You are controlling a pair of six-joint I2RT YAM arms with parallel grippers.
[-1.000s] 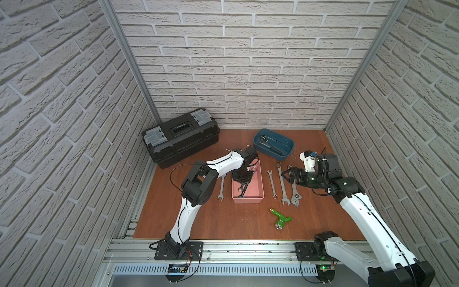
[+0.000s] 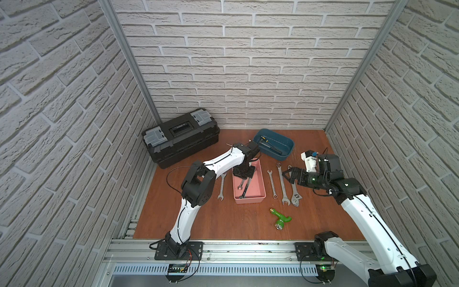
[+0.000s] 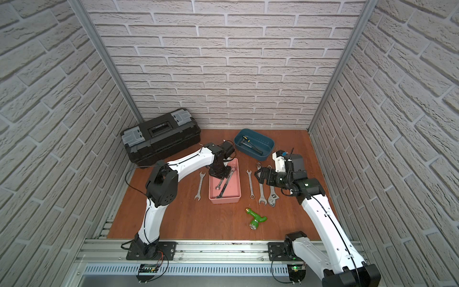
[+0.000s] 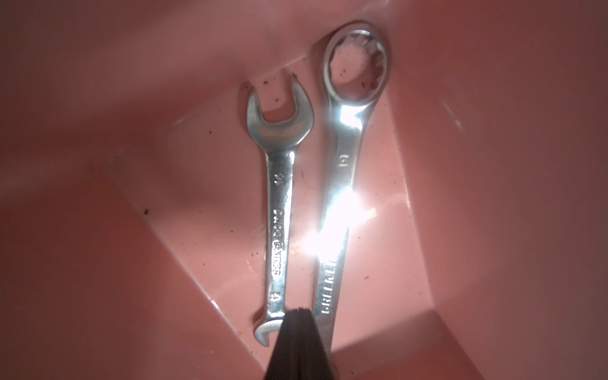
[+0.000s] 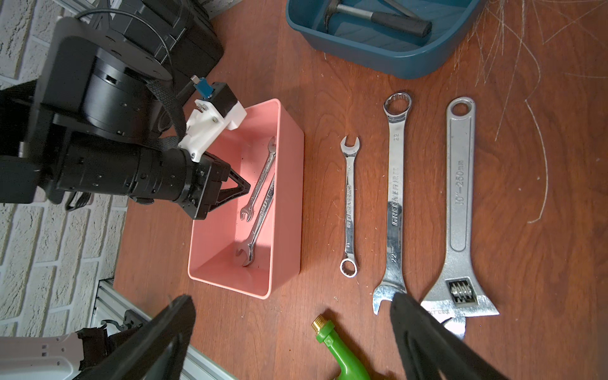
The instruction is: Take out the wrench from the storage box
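The pink storage box holds two silver wrenches: a shorter open-ended wrench (image 4: 278, 190) and a longer wrench (image 4: 335, 171) with a ring end at the top of the left wrist view, lying side by side on the floor. My left gripper is shut, with no wrench visible between its fingers, inside or just over the box; its tip shows low in the left wrist view between the wrenches. My right gripper (image 2: 291, 176) stands open above the loose wrenches right of the box, holding nothing.
Several wrenches (image 5: 395, 190) lie right of the box, one left of it. A green nozzle (image 3: 255, 217) lies in front. A blue tray (image 2: 286, 150) with a hammer stands behind, a black toolbox (image 2: 179, 141) at back left. The front left table is clear.
My left arm has moved slightly up or back over the box, and the box has shifted slightly right. The right arm is nearly unchanged.
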